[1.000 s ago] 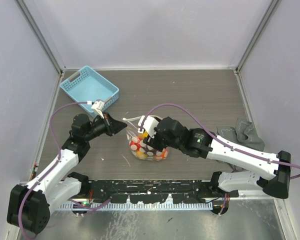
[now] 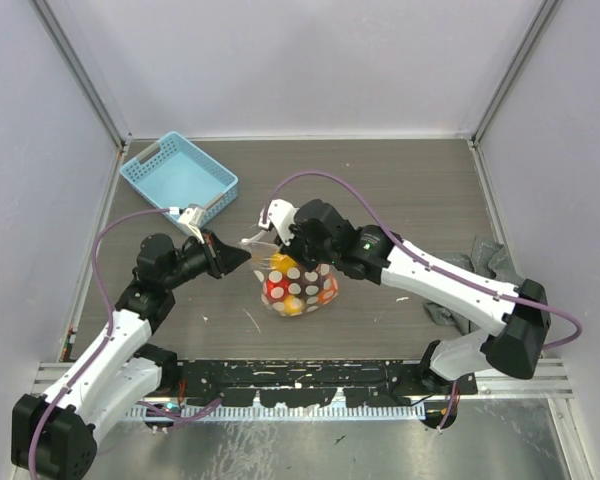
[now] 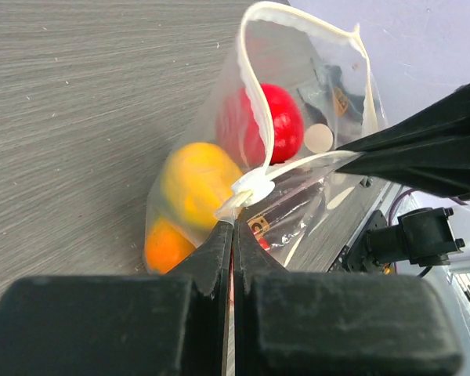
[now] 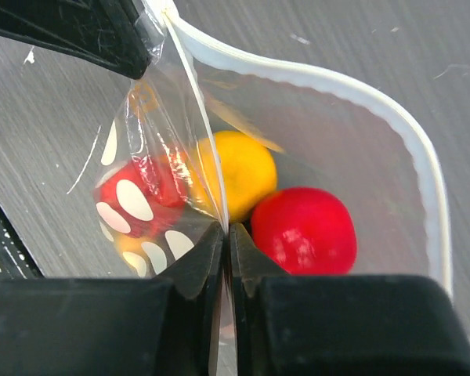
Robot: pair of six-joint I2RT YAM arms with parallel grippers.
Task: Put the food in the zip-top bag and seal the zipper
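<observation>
The clear zip top bag (image 2: 296, 292), printed with pale dots, stands with its mouth parted. Inside it are a yellow item (image 4: 236, 174), a red one (image 4: 305, 231) and, lower, an orange one (image 3: 166, 245). My left gripper is shut on the corner of the bag's white zipper rim (image 3: 254, 186). At the mouth's near side, my right gripper has its fingers together with the thin edge of the bag between them. From above, the right arm hides part of the bag's rim.
A light blue basket (image 2: 223, 196) sits at the back left. Some grey cloth (image 2: 485, 262) lies crumpled at the right edge. The table (image 2: 380, 170) is bare behind the bag.
My right gripper moved leftward and toward the back at the bag's mouth, closer to the left gripper. The bag's mouth has shifted with it. My left arm has drawn slightly left, still at the corner.
</observation>
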